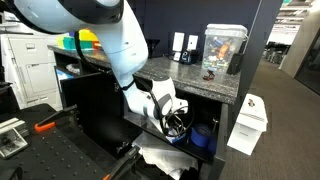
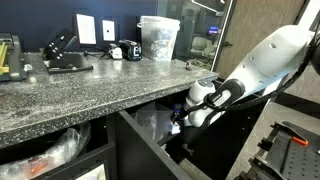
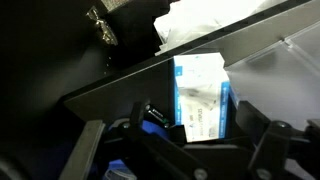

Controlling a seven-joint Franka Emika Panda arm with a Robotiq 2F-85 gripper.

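Note:
A white box with blue edges (image 3: 202, 98) lies in the open drawer, close below my gripper in the wrist view. The fingers stand wide apart on either side of the box's near end, and no grip on it shows. From the first outside view, the gripper (image 1: 172, 128) is down inside the drawer, beside the box (image 1: 180, 139), which is partly hidden by it. The second outside view has the gripper (image 2: 184, 122) low behind the drawer wall, its fingertips hard to make out.
A dark blue round container (image 1: 201, 134) sits in the drawer to the right of the box. White cloth or paper (image 1: 165, 155) lies in front. The stone counter (image 1: 205, 82) overhangs the drawer, with a clear tub (image 1: 222, 48) on top.

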